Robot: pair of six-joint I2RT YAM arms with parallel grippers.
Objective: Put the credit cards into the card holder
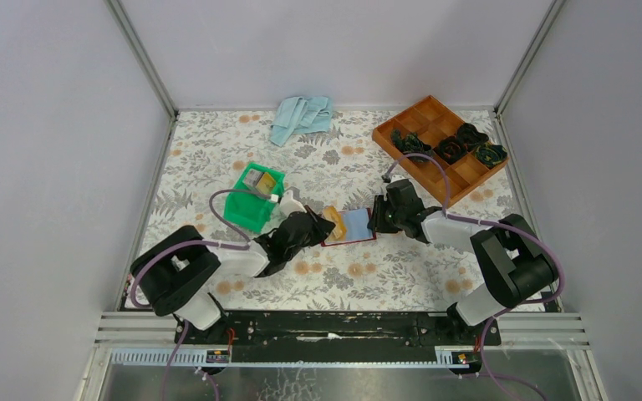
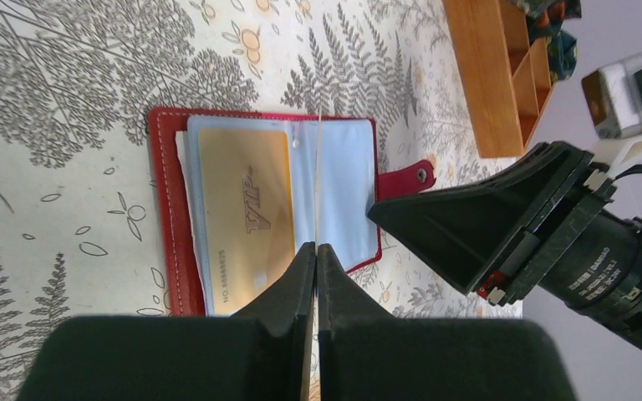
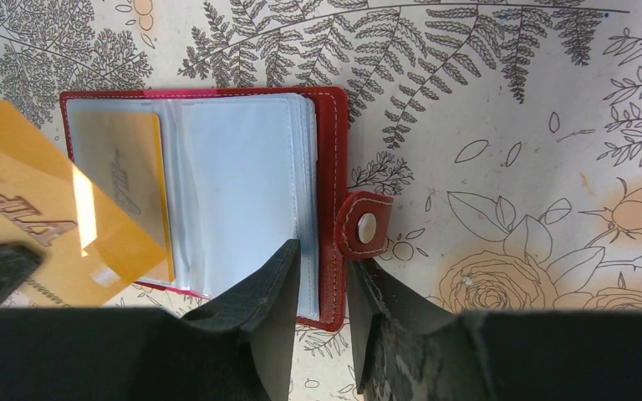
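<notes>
The red card holder (image 3: pixel 331 142) lies open on the table, with pale sleeves (image 3: pixel 242 184) and a yellow card (image 2: pixel 242 209) in it. My left gripper is shut on another yellow card, which shows edge-on as a thin line in the left wrist view and tilts over the holder's left part. My right gripper is at the holder's right edge, partly open, one finger against the edges of the sleeves, the other by the snap strap (image 3: pixel 359 234).
A green box (image 1: pixel 241 213) with cards stands left of the holder. A blue cloth (image 1: pixel 297 121) lies at the back. A wooden compartment tray (image 1: pixel 468 175) with dark bundles is at the back right. The front of the table is largely clear.
</notes>
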